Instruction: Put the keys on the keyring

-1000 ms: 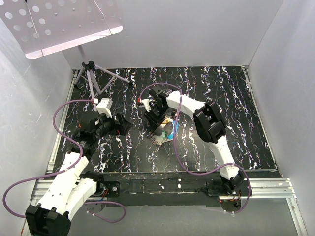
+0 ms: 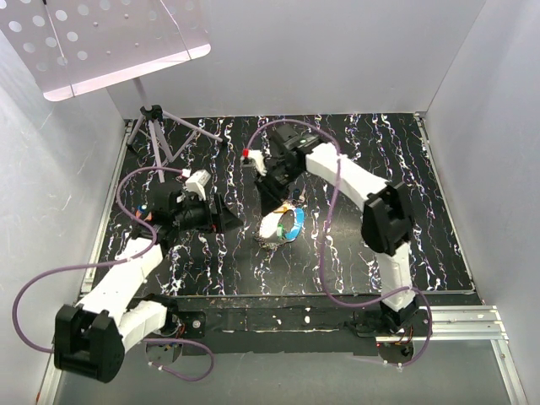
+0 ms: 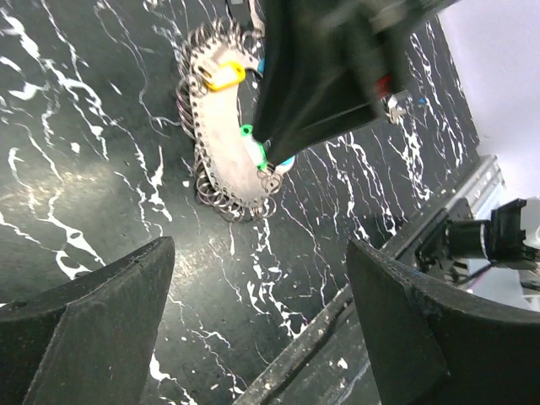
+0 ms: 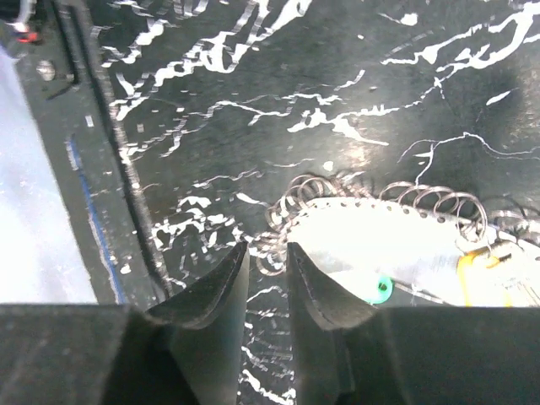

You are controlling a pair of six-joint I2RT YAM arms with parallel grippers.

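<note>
A pale, curved pad (image 3: 218, 126) edged with several wire rings (image 3: 232, 202) lies flat on the black marbled table; I take it for the keyring piece. On it are a yellow tag (image 3: 226, 76) and a green tag (image 3: 253, 145). Blue material shows at its right side in the top view; individual keys are hard to make out. My right gripper hovers above the pad, its fingers slightly apart with only table and rings visible between them. To the left, my left gripper (image 2: 232, 217) is open and empty above the table.
A tripod stand (image 2: 160, 135) with a pink perforated panel (image 2: 93, 42) occupies the back left. Purple cables (image 2: 323, 253) loop around both arms. The table's right and front areas are clear; a dark rail (image 2: 278, 316) runs along the front.
My left gripper has moved right, towards the pad. The right gripper has risen slightly away from the pad, its forearm swinging outward and up. The pad seems to lie in the same place.
</note>
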